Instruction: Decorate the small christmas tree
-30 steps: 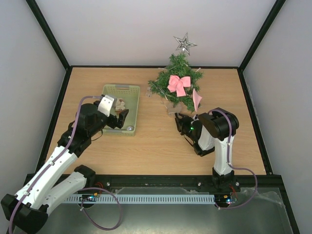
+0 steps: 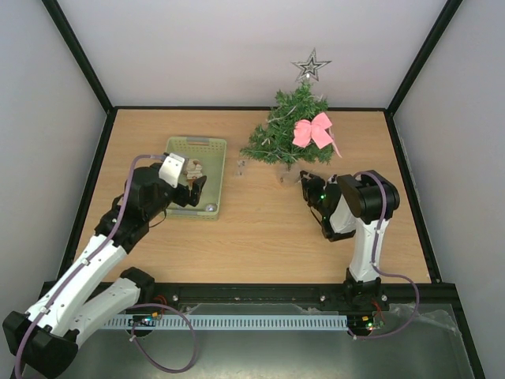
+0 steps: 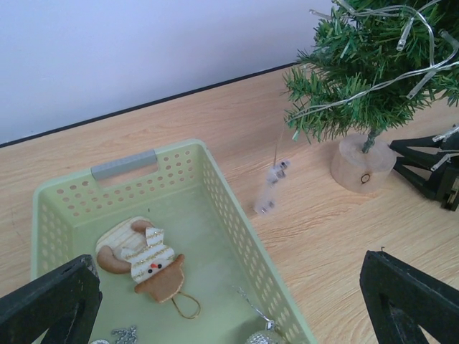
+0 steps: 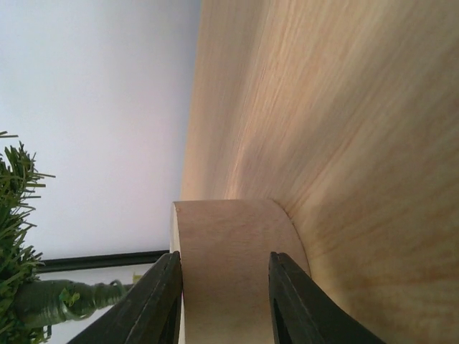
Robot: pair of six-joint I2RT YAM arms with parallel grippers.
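The small green tree stands at the back of the table, with a silver star on top and a pink bow on its right side. Its round wooden base lies close ahead of my right gripper, whose fingers are parted with a gap between them. From the left wrist view, that gripper is at the base's right side; whether it touches is unclear. Over the green basket, my left gripper hangs open and empty. A snowman-like ornament and a silver bauble lie inside the basket.
A small clear light-string part rests on the table between basket and tree, with a wire running up from it. The table's front middle is bare. Walls close in the back and sides.
The tree has turned, its pink bow and star shifting to the right. My right gripper has moved right as well, slightly backward. The left arm has hardly moved.
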